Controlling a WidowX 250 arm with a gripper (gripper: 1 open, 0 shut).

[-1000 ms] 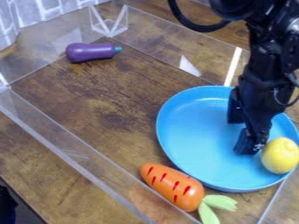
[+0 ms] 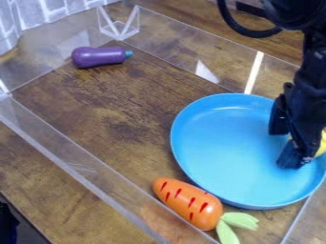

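Observation:
The black gripper [image 2: 291,143] is over the right part of a blue round plate [image 2: 223,152]. A yellow object [image 2: 318,143] shows behind it at the right edge, mostly hidden by the gripper. Whether the fingers are open or shut on it is hard to tell. A toy carrot [image 2: 188,203] with green leaves lies outside the plate at the lower left. A purple toy eggplant [image 2: 98,56] lies at the upper left.
Clear plastic walls border the wooden surface [image 2: 102,114] on several sides. The wood left of the plate is bare.
The gripper has moved rightward on the plate. The yellow object has moved back and to the right and is now largely hidden behind the gripper.

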